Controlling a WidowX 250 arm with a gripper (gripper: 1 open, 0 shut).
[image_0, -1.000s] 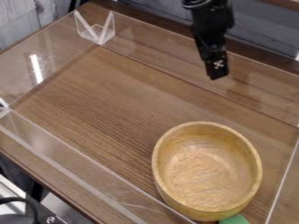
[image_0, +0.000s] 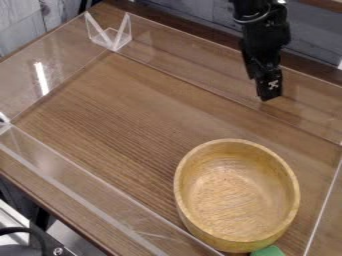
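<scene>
My black gripper (image_0: 265, 82) hangs over the back right of the wooden table, well behind a round, pale yellow bowl (image_0: 237, 225). Nothing shows between its fingers, which point down and look open. The bowl sits at the front right and looks empty.
A clear angular object (image_0: 110, 30) stands at the back left. A small green object (image_0: 267, 250) is partly hidden at the bowl's front right. The middle and left of the table are otherwise clear, bounded by transparent edges.
My gripper has moved to the right, and slightly lower in the view, along the back of the table. The bowl has not moved.
</scene>
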